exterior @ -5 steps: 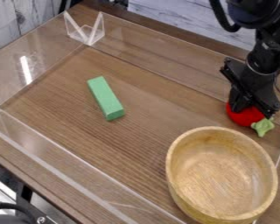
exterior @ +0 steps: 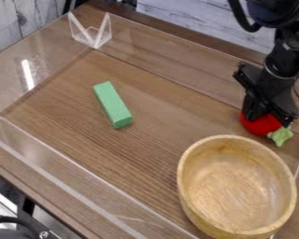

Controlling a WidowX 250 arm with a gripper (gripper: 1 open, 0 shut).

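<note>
At the right of the camera view the black gripper (exterior: 252,98) reaches down onto a red object (exterior: 263,122) with a pale green top (exterior: 280,135), resembling a strawberry, lying on the wooden table (exterior: 115,177). The gripper's lower end is right at the red object, partly covering it. Whether the fingers are open or shut, or hold it, I cannot tell from this view.
A large tan bowl (exterior: 235,164) sits just below the red object at the lower right. A green block (exterior: 112,104) lies to the left. A clear object (exterior: 91,28) stands at the back left. The table's middle is free.
</note>
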